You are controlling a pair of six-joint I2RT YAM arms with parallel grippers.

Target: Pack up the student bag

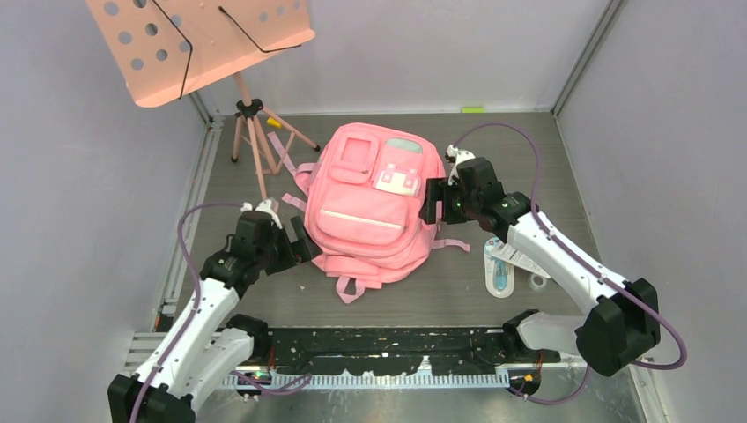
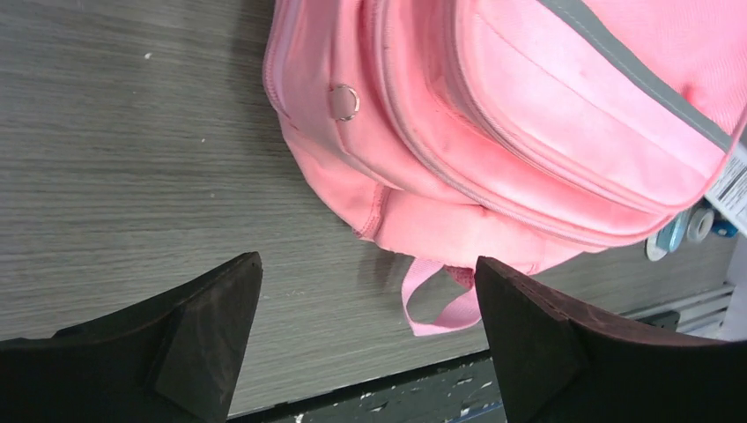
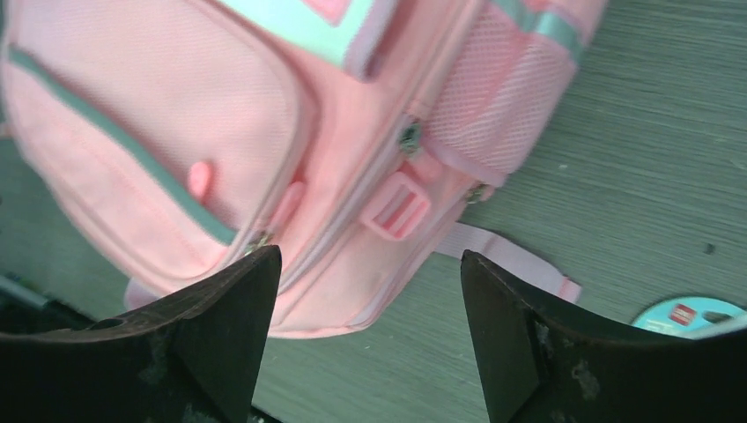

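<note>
A pink backpack (image 1: 363, 211) lies on its back in the middle of the table, front pockets facing up, its hanging loop (image 1: 349, 289) toward the front edge. At its lower left side stands my left gripper (image 1: 310, 235), open and empty; in the left wrist view the bag's pink body (image 2: 528, 123) is beyond the spread fingers. My right gripper (image 1: 429, 201) is open over the bag's right side. The right wrist view shows a pink buckle (image 3: 396, 205) and a mesh side pocket (image 3: 506, 97) past its fingers, with nothing gripped.
Right of the bag lie a white tray-like case with a blue item (image 1: 499, 269), a white packet (image 1: 521, 256) and a tape roll (image 1: 537, 282). A pink music stand (image 1: 251, 110) rises at the back left. Table surface is bare at front centre and back right.
</note>
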